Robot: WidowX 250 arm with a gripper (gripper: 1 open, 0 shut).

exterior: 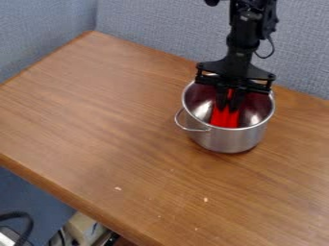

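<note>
A steel pot (224, 138) with a wire handle stands on the wooden table (90, 115), toward the back right. A red object (225, 117) is inside it. My black gripper (229, 96) reaches down into the pot over the red object. Its fingertips are dark and partly hidden, so I cannot tell whether they are shut on it.
The left and front of the table are clear. A grey padded wall (154, 24) runs behind the table, and another is at the left. Cables (18, 217) show at the lower left beyond the table's edge.
</note>
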